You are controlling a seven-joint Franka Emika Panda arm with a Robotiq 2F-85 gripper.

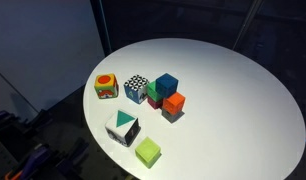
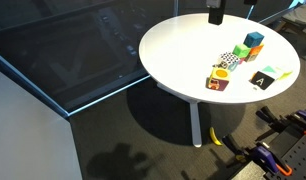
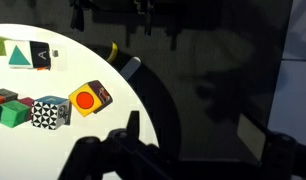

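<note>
In the wrist view my gripper stands wide open, with only dark floor showing between its fingers. Exterior view 2 catches its dark fingertips at the top edge, apart from the blocks. Near the round table's edge sits a yellow block with a red dot. Beside it is a black-and-white patterned block. A dark blue block rises above a partly hidden green block, next to an orange block. Closer to the front are a white block with a teal triangle and a lime green block.
The round white table is bare over its right half in exterior view 1. Dark floor surrounds it. A yellow curved object lies below the table edge in exterior view 2, near a dark stand.
</note>
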